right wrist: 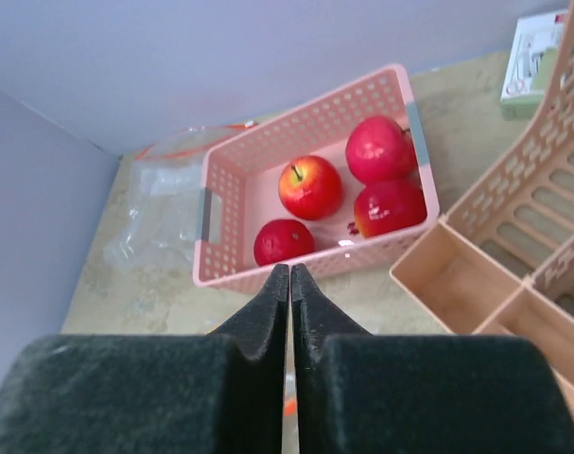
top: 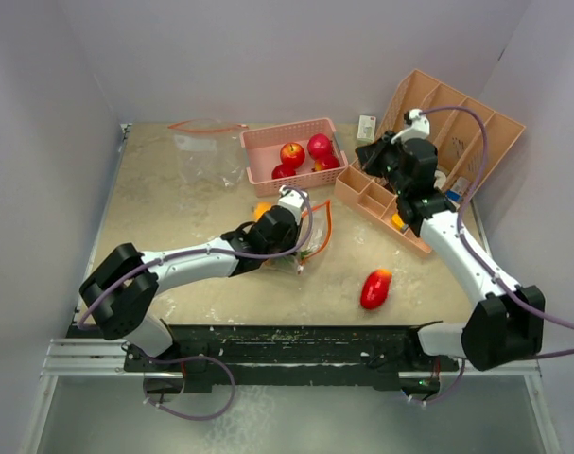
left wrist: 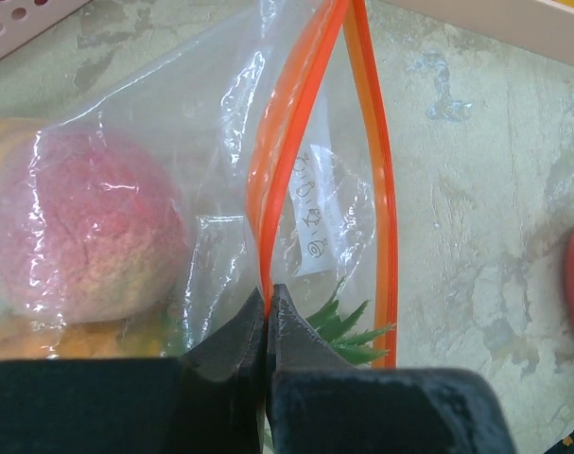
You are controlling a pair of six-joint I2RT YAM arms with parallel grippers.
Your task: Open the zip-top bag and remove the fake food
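The zip top bag (left wrist: pixel 211 142) with orange zip strips stands open at the middle of the table, holding a pinkish fruit (left wrist: pixel 88 218), orange items and green spiky leaves (left wrist: pixel 339 331). My left gripper is shut on the edge of the bag beside the zip. My right gripper is raised over the wooden organiser at the right, shut with nothing visible between its fingers. A red fake food item (top: pixel 375 288) lies on the bare table at the lower right, apart from the bag.
A pink basket (top: pixel 261 147) with red fruits stands at the back. An empty bag (top: pixel 206 151) lies back left. The wooden organiser (top: pixel 476 142) fills the back right, with a small white box (top: pixel 367 128) beside it. The front right is mostly clear.
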